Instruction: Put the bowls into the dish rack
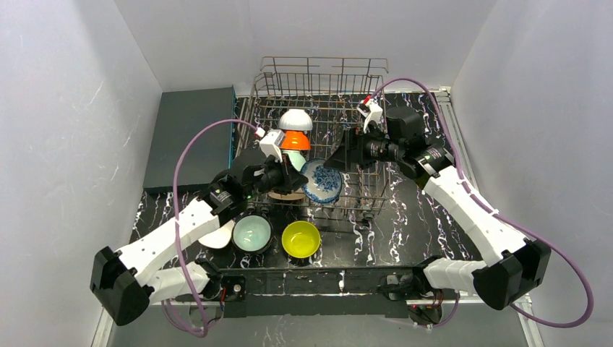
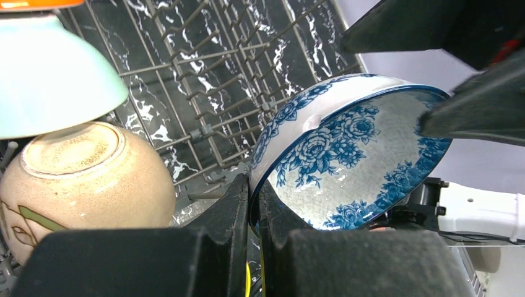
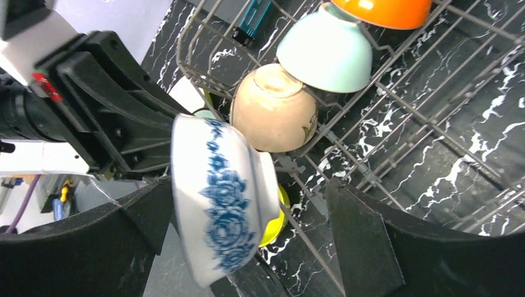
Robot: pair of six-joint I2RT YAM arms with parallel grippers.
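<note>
My left gripper (image 1: 296,177) is shut on the rim of a blue-flowered bowl (image 1: 322,181), held tilted over the front of the wire rack (image 1: 329,97). My right gripper (image 1: 340,159) stands open at that bowl, the bowl's edge between its fingers but not gripped. In the rack's left side sit a white bowl (image 1: 296,119), an orange bowl (image 3: 387,9), a mint bowl (image 2: 56,80) and a beige bowl (image 2: 93,185), the last upside down or tipped.
In front of the rack are a yellow bowl (image 1: 301,239), a teal bowl (image 1: 252,233) and a white dish (image 1: 215,235). A dark board (image 1: 184,126) lies at left. The rack's right side is mostly empty.
</note>
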